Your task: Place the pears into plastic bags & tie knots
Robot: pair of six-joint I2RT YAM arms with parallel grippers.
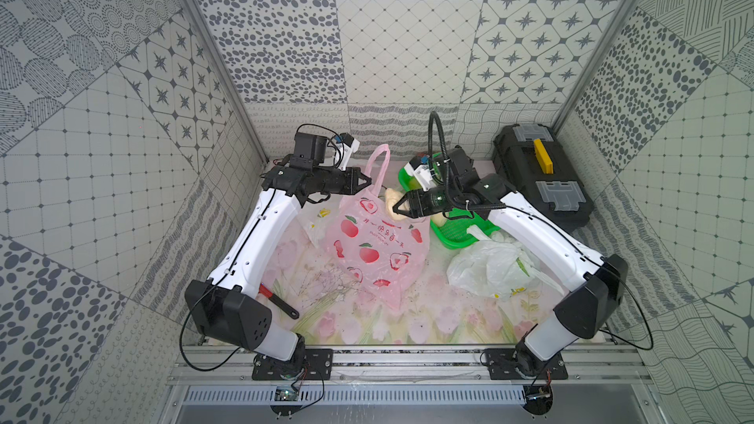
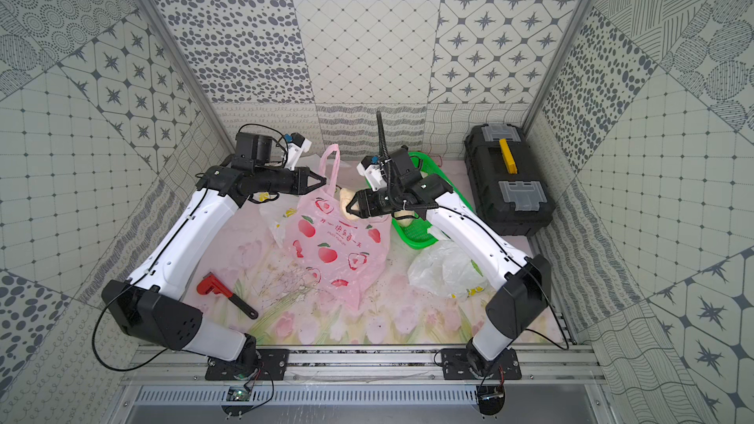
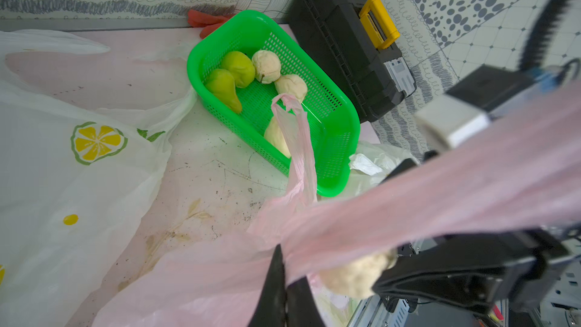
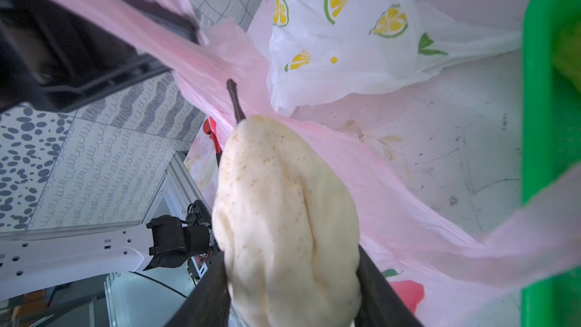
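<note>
A pink fruit-print plastic bag [image 1: 369,251] hangs at the centre by a raised handle from my left gripper, which is shut on that thin pink plastic. My right gripper is shut on a cream pear [image 4: 284,206] with a dark stem, held at the bag's opening; pink plastic surrounds it in the right wrist view. Green and cream pears [image 3: 222,90] lie in the green basket [image 3: 329,169] to the right. A white lemon-print bag [image 3: 78,193] lies at the left behind the pink bag.
A black toolbox [image 1: 542,204] stands at the back right. A crumpled white bag [image 1: 491,267] lies front right. A red pipe wrench [image 2: 227,294] lies front left. A patch of table at front centre is clear.
</note>
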